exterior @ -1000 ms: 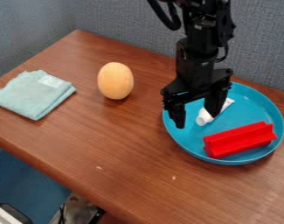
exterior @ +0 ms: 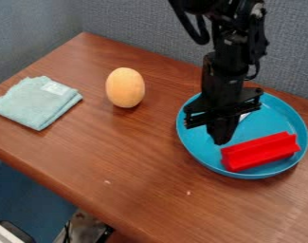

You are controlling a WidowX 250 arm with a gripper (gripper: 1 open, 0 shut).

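My black gripper (exterior: 222, 127) is low over the blue plate (exterior: 197, 144), its fingers shut and lying over the spot where a small white object (exterior: 244, 116) shows only partly behind them. Whether anything is between the fingers cannot be seen. A red bar-shaped object (exterior: 260, 151) lies on the front right part of the plate, just right of the gripper.
An orange-tan ball (exterior: 126, 87) stands left of the plate. A folded pale teal cloth (exterior: 37, 102) lies at the table's left edge. The wooden table's front and middle (exterior: 131, 180) are clear. A grey panel rises behind.
The gripper has shifted right and its fingers have closed together over the white object, which was more visible between them earlier and is now mostly hidden.
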